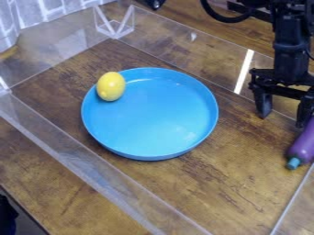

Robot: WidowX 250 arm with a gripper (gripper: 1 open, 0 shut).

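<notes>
A blue plate (153, 115) lies on the wooden surface, with a yellow egg-shaped object (112, 86) on its upper left part. My black gripper (280, 103) is at the right edge, low near the surface beside a purple object with a teal tip (298, 151) that runs out of frame. Whether the fingers are open or hold anything is unclear.
Clear plastic walls (43, 147) edge the work area at left, back and right. Bare wood lies left of the plate and in front of it. A white strip (244, 69) lies left of my arm, and cables hang at the top right.
</notes>
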